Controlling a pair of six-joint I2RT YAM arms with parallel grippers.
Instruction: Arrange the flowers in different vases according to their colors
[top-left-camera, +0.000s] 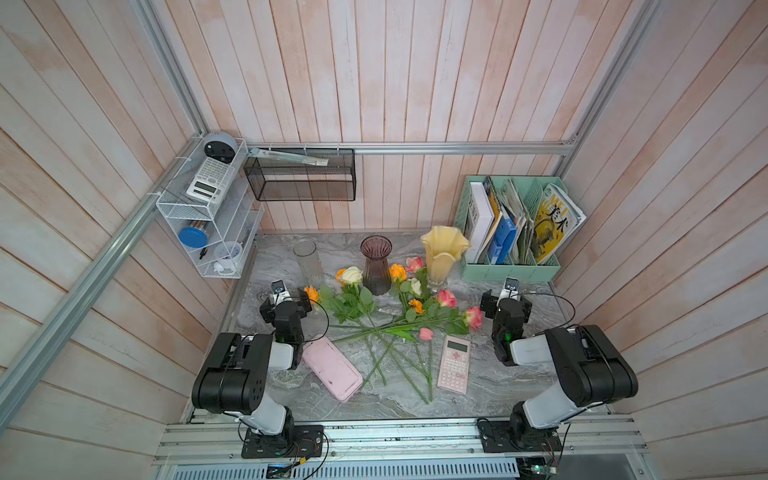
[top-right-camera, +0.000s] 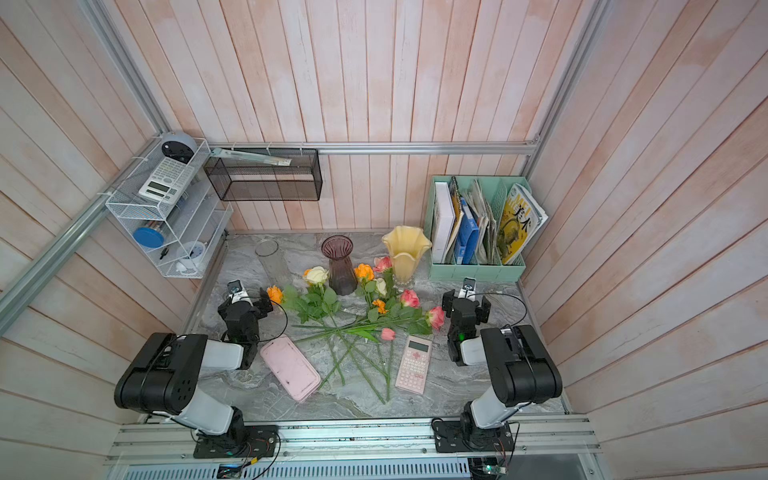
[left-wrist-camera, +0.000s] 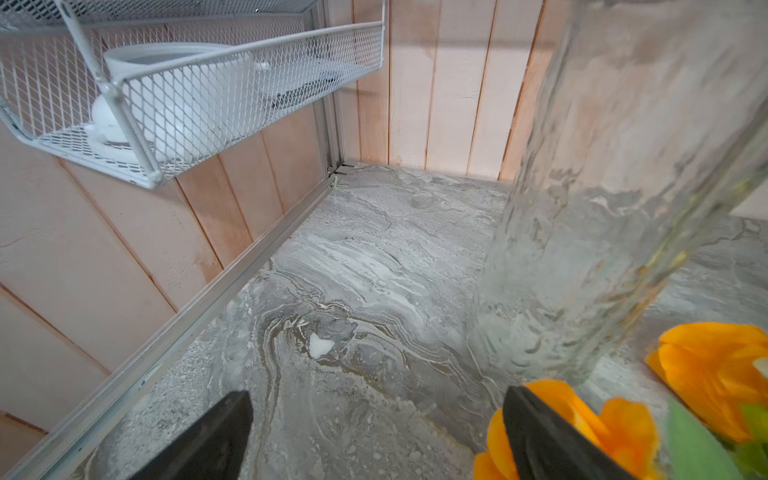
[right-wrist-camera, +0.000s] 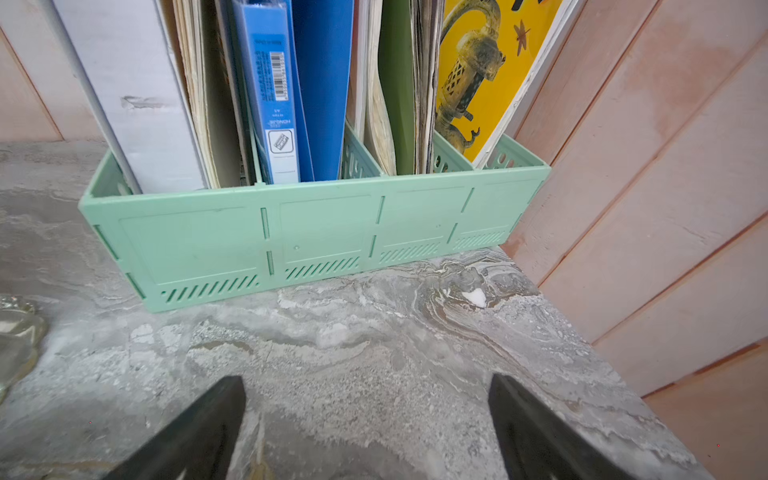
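Three vases stand in a row at the back of the table: clear glass (top-left-camera: 308, 264), dark purple (top-left-camera: 376, 268) and yellow with a wavy rim (top-left-camera: 442, 252). In front of them, flowers lie in a loose pile with crossing green stems (top-left-camera: 392, 326). Among the blooms are orange ones (top-left-camera: 397, 273), white ones (top-left-camera: 351, 276) and pink ones (top-left-camera: 445, 298). Left of the pile, my left gripper is open and empty; an orange bloom (left-wrist-camera: 624, 432) shows behind its right finger. Over bare table at the right, my right gripper stands open, nothing between its fingers.
A pink case (top-left-camera: 332, 369) and a pink calculator (top-left-camera: 454, 364) lie near the front. The green file rack (right-wrist-camera: 320, 232) fills the back right. White wire shelves (top-left-camera: 208, 204) overhang the left side, and a black mesh basket (top-left-camera: 300, 176) hangs on the back wall.
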